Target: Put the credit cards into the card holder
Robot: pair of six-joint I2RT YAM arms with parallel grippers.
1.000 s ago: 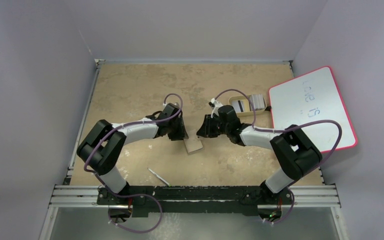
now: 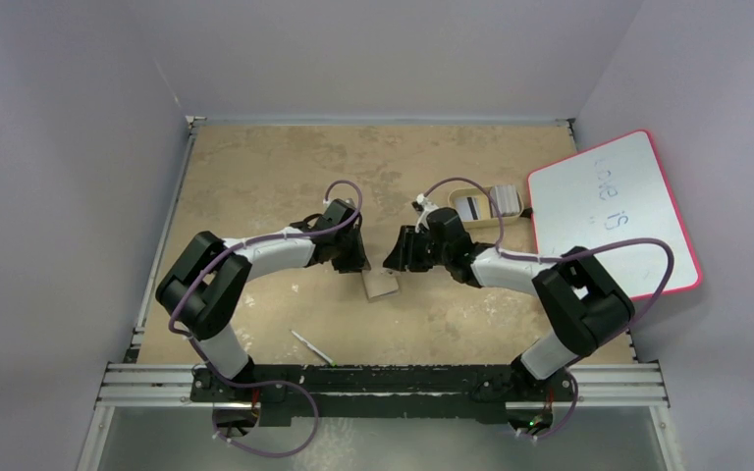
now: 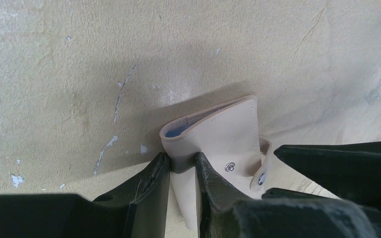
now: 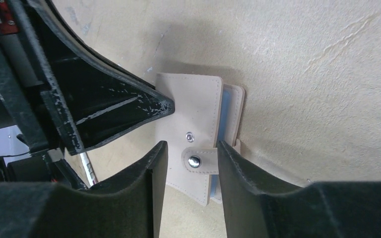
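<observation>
A pale leather card holder point(image 2: 381, 284) lies mid-table between the grippers. In the left wrist view my left gripper has its fingertips on the holder point(image 3: 233, 129) at its folded end, pinching the top; something blue shows inside. In the right wrist view my right gripper is part open, fingertips either side of the snap strap point(image 4: 202, 157) on the holder's face; whether they touch it I cannot tell. A blue layer shows along the holder's side.
An open box point(image 2: 483, 222) with card-like items stands behind my right gripper. A whiteboard point(image 2: 599, 206) lies at the right. A white pen point(image 2: 309, 345) lies near the front edge. The back and left of the table are clear.
Both arms have shifted very slightly around the holder, which stays in about the same place.
</observation>
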